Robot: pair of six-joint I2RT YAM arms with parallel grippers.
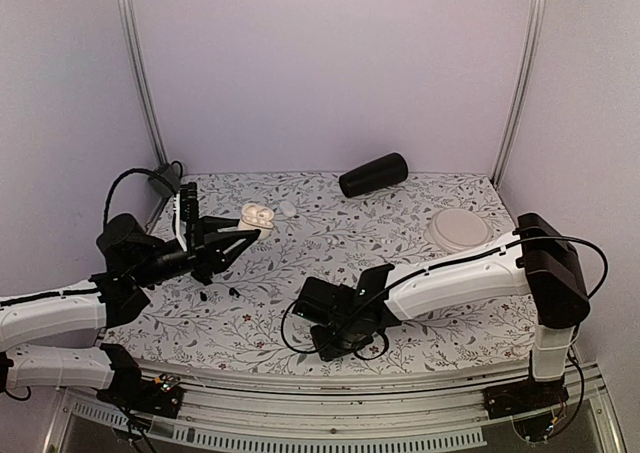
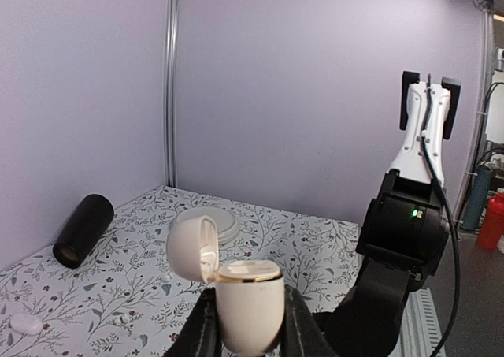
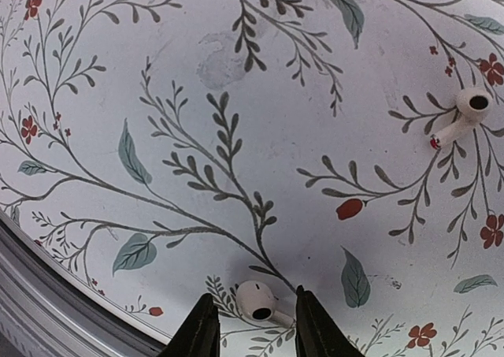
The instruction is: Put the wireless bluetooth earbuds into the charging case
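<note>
The white charging case is held up over the left of the table, my left gripper shut on it. In the left wrist view the lid of the case stands open to one side above the body. Low over the table front, my right gripper points down with its fingers apart. One white earbud appears between those fingertips; contact cannot be made out. A second earbud lies farther off at upper right. The right arm covers its fingertips in the top view.
A black cylinder lies at the back, and a round pale lid-like disc rests at the back right. Two small dark bits are near the left arm. Mid-table is mostly clear.
</note>
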